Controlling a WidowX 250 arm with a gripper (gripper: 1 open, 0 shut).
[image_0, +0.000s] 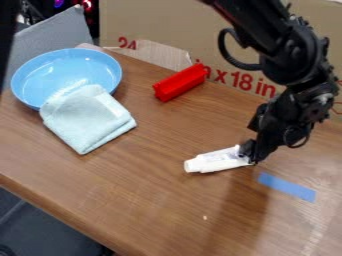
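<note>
A white tube (214, 161) lies on the wooden table at the centre right. The black gripper (251, 150) is down at the tube's right end, its fingers overlapping it; whether they are closed on it is hard to tell. A blue strip (286, 187) lies on the table just to the right of the tube.
A red block (181, 82) lies near the back. A blue bowl (67, 72) and a folded pale cloth (88, 120) are at the left. A cardboard wall (174, 25) stands behind. The table's front middle is clear.
</note>
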